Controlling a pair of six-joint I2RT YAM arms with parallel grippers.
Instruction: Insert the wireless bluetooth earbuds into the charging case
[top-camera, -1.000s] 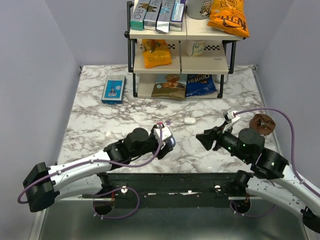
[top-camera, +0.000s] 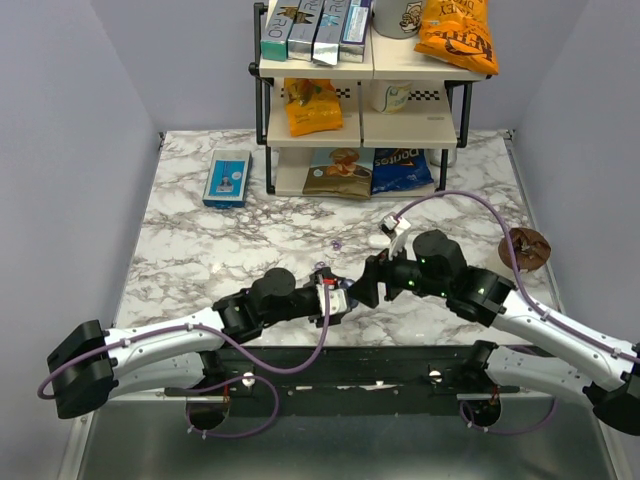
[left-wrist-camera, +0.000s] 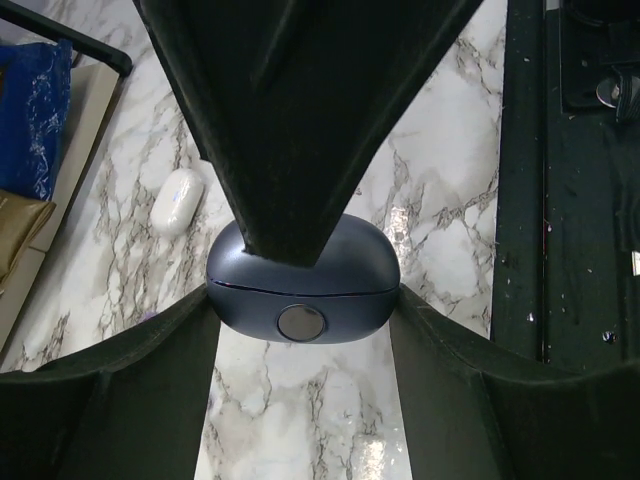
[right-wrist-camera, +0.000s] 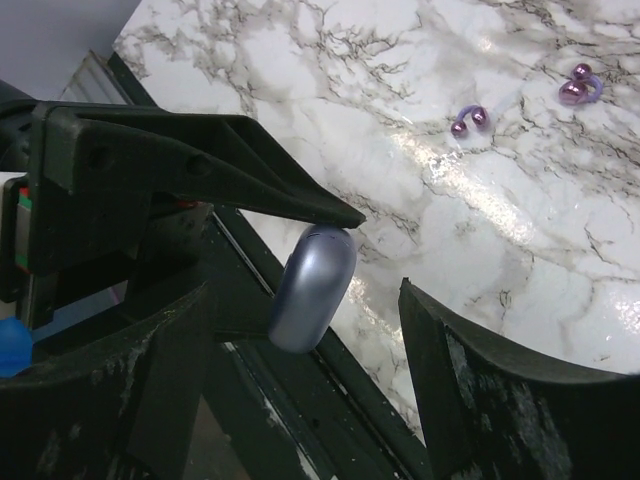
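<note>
The dark blue-grey charging case (left-wrist-camera: 300, 319) is pinched between the fingertips of my left gripper (top-camera: 341, 292). Its lid looks closed, with a thin seam above a round button on its face. Coming in from the right, my right gripper (top-camera: 364, 286) is open. One of its fingers (left-wrist-camera: 290, 120) overlaps the case's top in the left wrist view; whether it touches cannot be told. In the right wrist view the case (right-wrist-camera: 314, 290) appears in the gap between the right fingers. Two purple earbuds, one nearer (right-wrist-camera: 470, 121) and one farther (right-wrist-camera: 579, 86), lie on the marble table.
A white oval object (left-wrist-camera: 178, 202) rests on the table. Behind stands a shelf (top-camera: 420, 128) with snack bags and boxes, a blue box (top-camera: 228, 178) to its left. A brown round item (top-camera: 525, 249) sits at far right. The table's dark front edge (top-camera: 300, 360) is close to both grippers.
My right arm has swung left, from well apart to right beside the case. The left gripper has turned and shifted slightly, still holding the case.
</note>
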